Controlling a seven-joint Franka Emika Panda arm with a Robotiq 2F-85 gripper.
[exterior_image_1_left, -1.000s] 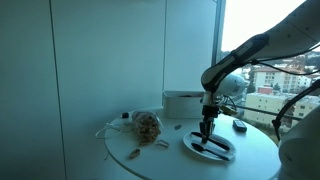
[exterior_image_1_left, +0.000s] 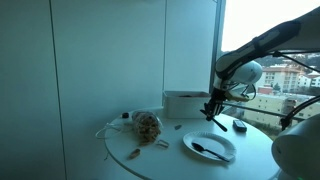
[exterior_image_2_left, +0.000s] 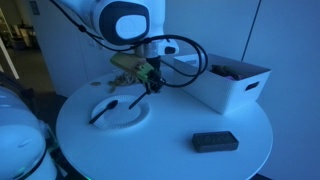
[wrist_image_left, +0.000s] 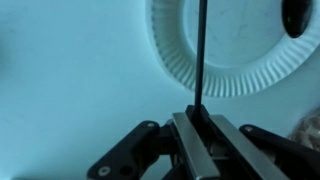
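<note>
A thin dark utensil (wrist_image_left: 202, 50) stands out from between the fingertips of my gripper, which is shut on it. In the first exterior view the gripper (exterior_image_1_left: 210, 112) hovers above the far rim of the white plate (exterior_image_1_left: 189, 141), with the utensil (exterior_image_1_left: 220, 126) clear of the plate. A black spoon (exterior_image_1_left: 208, 152) lies on the plate. The second exterior view has the spoon (exterior_image_2_left: 103, 112) on the plate (exterior_image_2_left: 122, 123) too, the held utensil (exterior_image_2_left: 139, 98) slanting above it. The utensil's far end is cut off in the wrist view, so its kind is unclear.
A white bin (exterior_image_2_left: 226, 92) with dark contents stands at the table's back. A dark box-shaped item (exterior_image_2_left: 215, 141) lies near the edge. A clear bag (exterior_image_1_left: 147, 125) and small scattered pieces (exterior_image_1_left: 135, 154) sit left of the plate. Free table surface surrounds the plate's front.
My gripper has risen from the plate and shifted slightly right, carrying the dark utensil up with it. The spoon on the plate has stayed put.
</note>
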